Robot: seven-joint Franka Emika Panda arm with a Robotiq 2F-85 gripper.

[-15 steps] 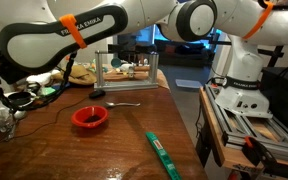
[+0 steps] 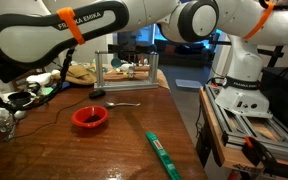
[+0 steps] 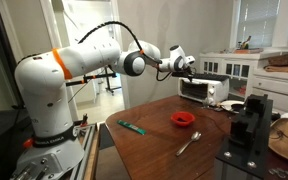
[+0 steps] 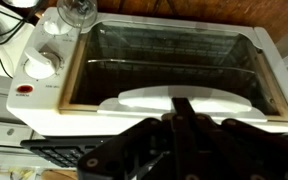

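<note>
A white toaster oven (image 4: 52,118) fills much of the wrist view, its dark glass door (image 4: 169,65) appearing closed. Across the door's edge runs a white handle (image 4: 144,97). My gripper is shut, its dark fingertips overlapping the handle in this view; whether they touch it cannot be told. Nothing shows between the fingers. In exterior view 2 the arm reaches to the far end of the table, with the gripper (image 3: 187,74) above and close to the toaster oven (image 3: 206,91). Exterior view 1 cuts off the oven on the left.
On the wooden table are a red bowl (image 2: 90,117), a spoon (image 2: 123,104) and a green stick-like object (image 2: 162,155). A glass (image 4: 78,12) stands on the oven beside the knob (image 4: 42,65). A black rack (image 3: 249,130) is at the near right. In exterior view 1 the table's front has the green object on it.
In exterior view 1 the arm has shifted slightly left and up. The bowl, spoon and green object have not moved.
</note>
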